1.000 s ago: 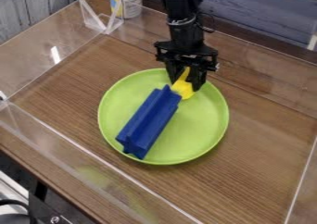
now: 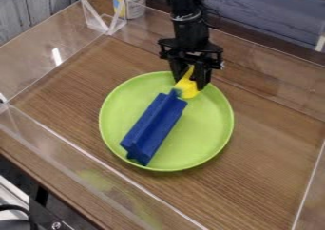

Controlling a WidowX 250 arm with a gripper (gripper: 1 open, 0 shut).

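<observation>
A blue brush-like object [image 2: 152,127] with a yellow end [image 2: 188,86] lies across the green plate [image 2: 208,139]. My black gripper [image 2: 192,68] is at the plate's far edge, shut on the yellow end, which is partly hidden by it.
A can [image 2: 128,1] stands at the back left. The wooden tray floor [image 2: 246,186] is bare to the right and left of the plate, with low walls at its edges.
My gripper and the yellow end have shifted slightly up in the view.
</observation>
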